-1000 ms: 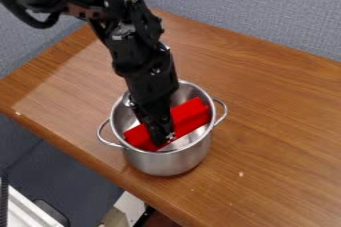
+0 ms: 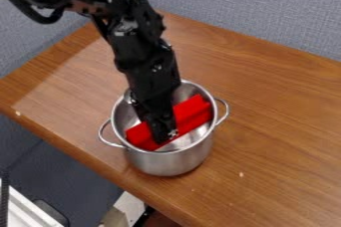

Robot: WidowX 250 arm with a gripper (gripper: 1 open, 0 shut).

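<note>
A steel pot with two wire handles stands on the wooden table near its left edge. A red rectangular block lies diagonally inside it. My black arm comes down from the upper left, and my gripper is low in the pot, shut on the red object; the fingertips are partly hidden against it.
The bare wooden table is clear to the right and behind the pot. A grey wall rises at the back. Past the table's left edge lies a dark lower area with some white items at the bottom left.
</note>
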